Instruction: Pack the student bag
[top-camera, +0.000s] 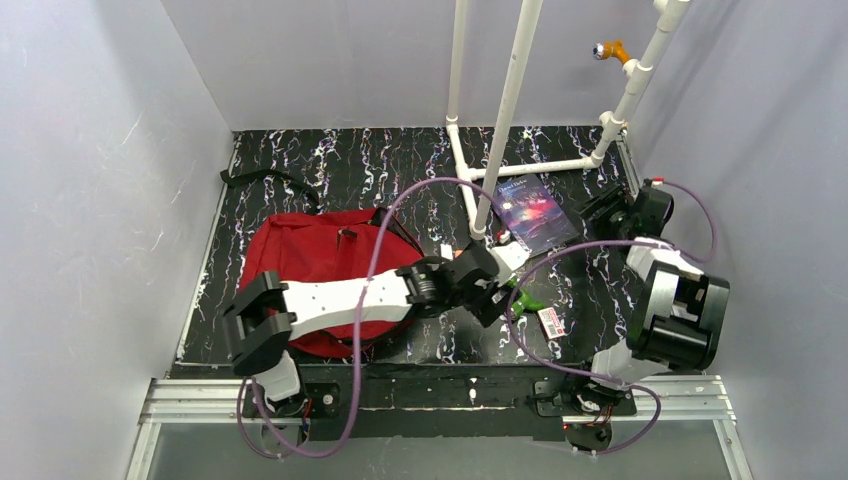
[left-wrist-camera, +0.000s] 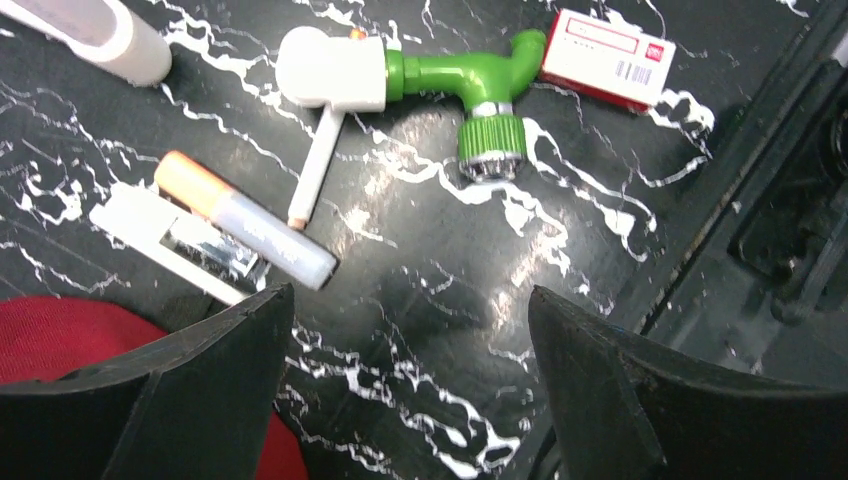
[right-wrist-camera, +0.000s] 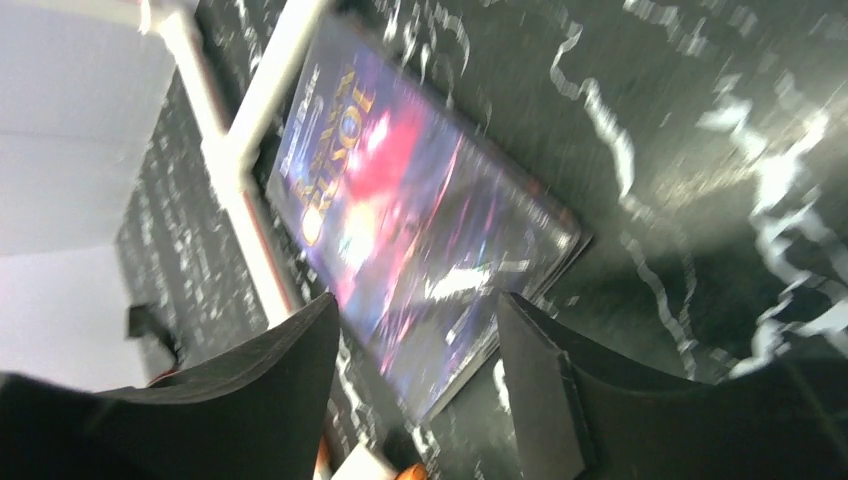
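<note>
The red bag (top-camera: 300, 250) lies on the left of the dark marbled table, partly under my left arm. My left gripper is open and empty, above several small objects to the right of the bag. In the left wrist view an orange-and-grey stick (left-wrist-camera: 245, 215) lies against a white clear-windowed item (left-wrist-camera: 180, 243). A red-and-white box (left-wrist-camera: 610, 58) touches a green fitting (left-wrist-camera: 450, 75) with a white end. A purple-and-pink book (top-camera: 535, 212) lies flat by the white frame. My right gripper is open above the table, off the book's right side in the top view.
White pipes (top-camera: 510, 100) rise over the back of the table, with an orange fitting (top-camera: 613, 50) on one. Purple tubes (top-camera: 357, 370) loop over both arms. A black strap (top-camera: 270, 178) extends behind the bag. Bare table lies at the back left.
</note>
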